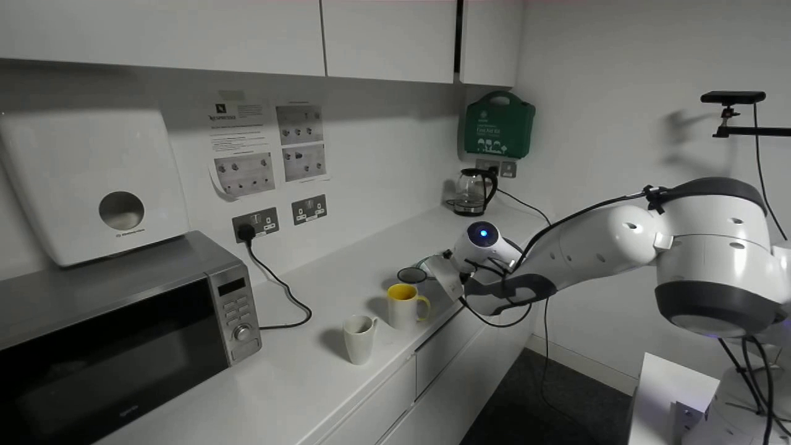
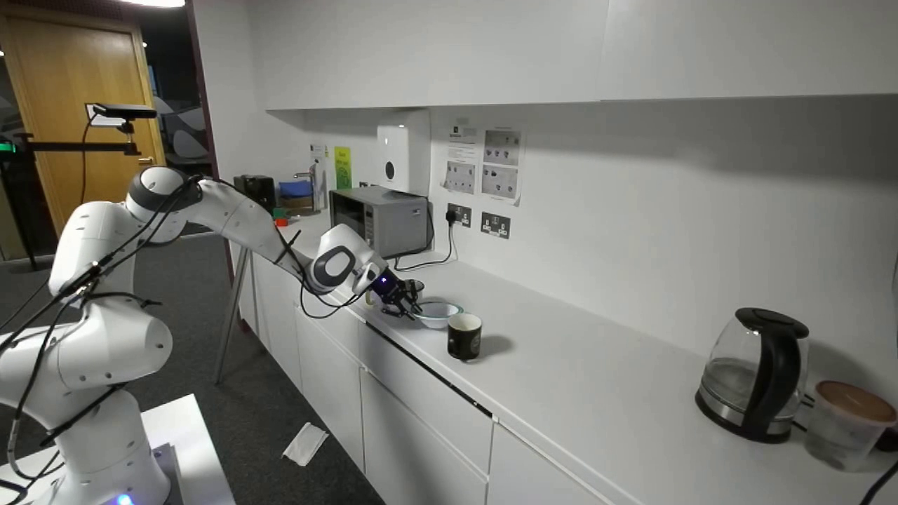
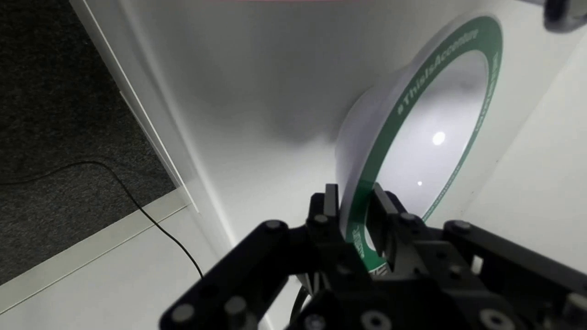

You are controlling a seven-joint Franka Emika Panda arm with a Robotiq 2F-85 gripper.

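A white bowl with a green printed rim (image 3: 379, 145) fills the middle right of the wrist view. My gripper is shut on the near part of its rim, one finger outside the wall and the other inside. In exterior view 2 the bowl (image 2: 442, 315) shows at counter level, right of my gripper (image 2: 412, 311); whether its base touches the counter I cannot tell. My arm hides most of it in exterior view 1.
A black mug (image 2: 464, 338) stands close beside the bowl. On the other side are a dark-rimmed cup (image 1: 412, 275), a yellow-lined mug (image 1: 402, 308) and a white mug (image 1: 359, 341). A kettle (image 2: 753, 374) stands farther along; the counter between is clear.
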